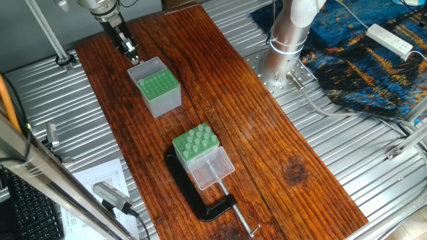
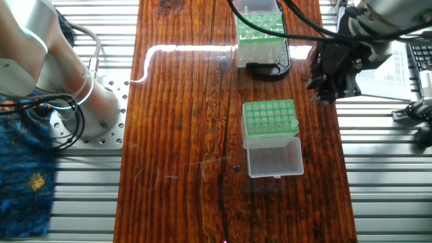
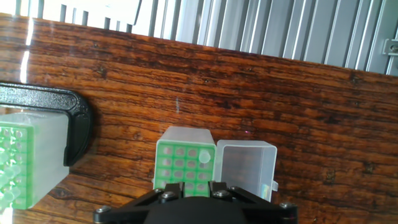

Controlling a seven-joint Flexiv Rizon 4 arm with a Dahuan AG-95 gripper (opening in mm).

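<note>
My gripper [image 1: 131, 55] hangs above the far end of the wooden table, close to the lid side of a clear box with a green rack [image 1: 159, 85]. In the wrist view its two dark fingertips stand a little apart, with the green rack showing through the gap and nothing visibly held. That rack [image 3: 180, 163] has mostly empty holes; a single pale tip [image 3: 204, 157] stands in a corner hole. The box's clear lid [image 3: 247, 167] lies open beside it. A second clear box with a green rack [image 1: 195, 141] carries several pale tips, its lid [image 1: 212, 168] also open.
A black clamp [image 1: 187, 190] sits against the second box, its screw rod reaching toward the near end of the table [image 1: 293, 200]. The arm's base [image 1: 275, 69] stands at the table's right side. Much of the tabletop's right half is bare.
</note>
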